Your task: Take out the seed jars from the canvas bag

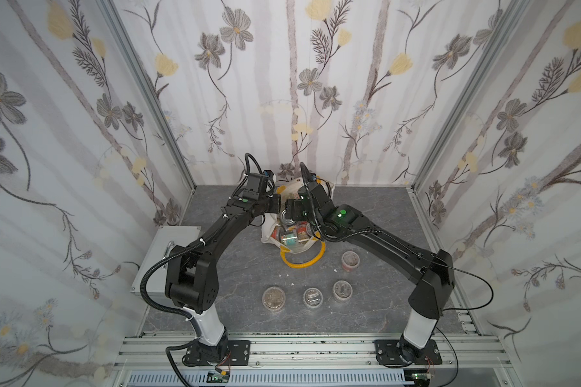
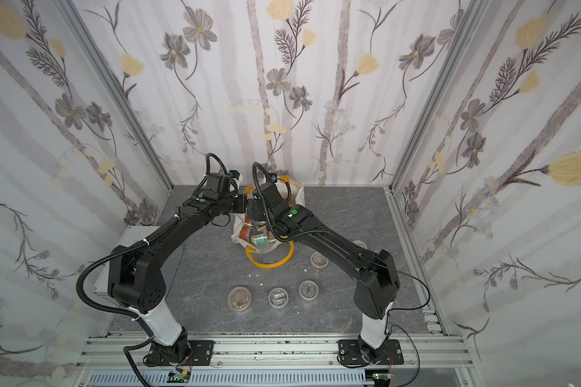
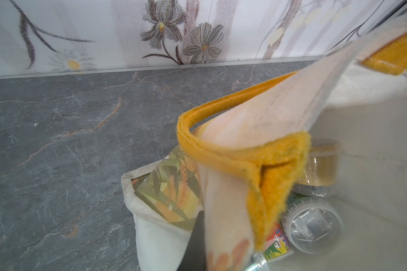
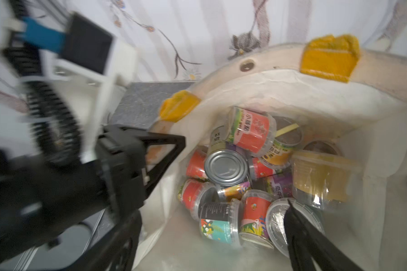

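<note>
The canvas bag (image 1: pixel 269 233) with yellow handles stands mid-table, full of seed jars in colourful labels, such as a red-labelled jar (image 4: pixel 251 131) and a teal one (image 4: pixel 215 221). My left gripper (image 1: pixel 272 203) is at the bag's left rim, shut, its tip (image 4: pixel 181 142) by the canvas; whether cloth sits between its fingers is unclear. In the left wrist view the rim and strap hide part of the jars. My right gripper (image 1: pixel 295 209) is over the bag's mouth, its fingers (image 4: pixel 312 248) apart above the jars, nothing seen held between them.
Several round jars (image 1: pixel 273 298) stand on the grey table in front of and right of the bag. A white box (image 1: pixel 149 264) is at the left edge. The back corners of the table are clear.
</note>
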